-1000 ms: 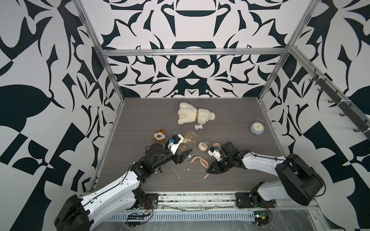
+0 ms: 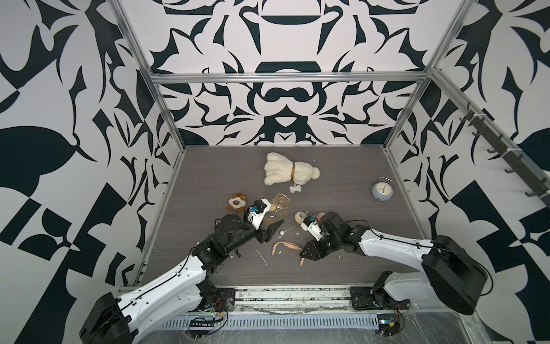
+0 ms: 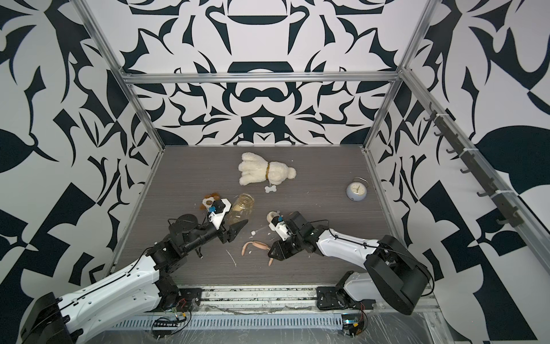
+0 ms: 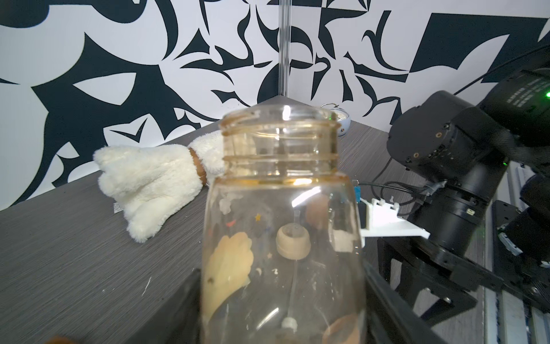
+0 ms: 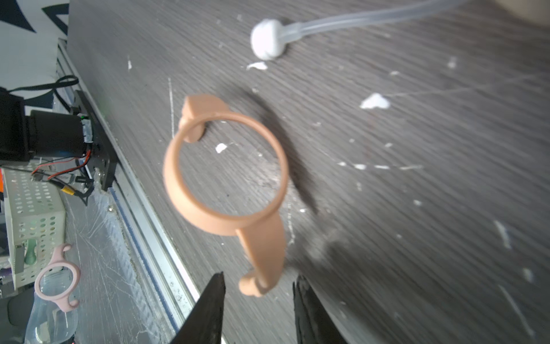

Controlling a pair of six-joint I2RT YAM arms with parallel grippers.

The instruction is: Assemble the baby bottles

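My left gripper is shut on a clear amber bottle, lifted with its open neck upward. My right gripper is open, just short of a peach handle ring on the table, with nothing between its fingers. A straw with a white weighted end lies beyond the handle in the right wrist view. A cream collar piece sits near the right gripper in the top left view, partly hidden.
A white plush dog and a bone tag lie at the back of the table. A brown bear toy is left of the bottle, a clock at the right.
My right gripper has moved leftward over the handle ring, which appears shifted slightly left. The left gripper and bottle have moved slightly left and toward the back.
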